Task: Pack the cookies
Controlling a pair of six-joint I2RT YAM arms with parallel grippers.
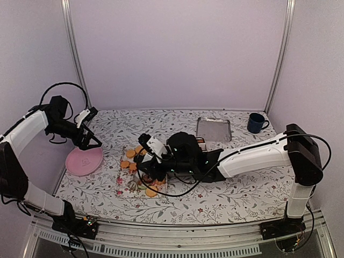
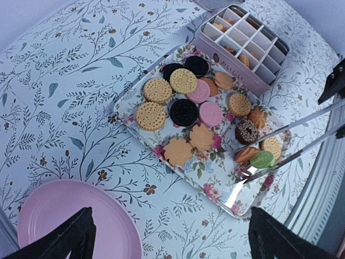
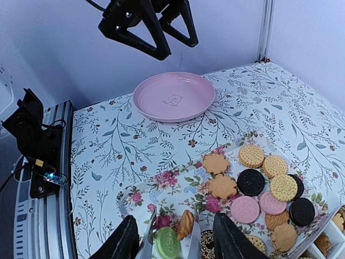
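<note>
Assorted cookies lie on a floral tray (image 2: 178,145): tan rounds (image 2: 151,116), black ones (image 2: 184,112), pink ones (image 2: 210,114) and flower-shaped ones (image 2: 178,151). A pink divided box (image 2: 229,58) at the tray's right side holds some cookies in its compartments. My right gripper is open low over the tray's near part, its thin blades on either side of a green cookie (image 3: 167,243) and a brown cookie (image 3: 185,224). Whether the blades touch these cannot be told. My left gripper (image 1: 90,141) hangs open and empty above a pink plate (image 1: 84,161).
At the back right stand a grey metal tray (image 1: 214,129) and a dark blue mug (image 1: 257,123). The right forearm (image 1: 258,156) spans the table's right half and partly covers the box and cookies from above. Patterned tabletop is free at the back left.
</note>
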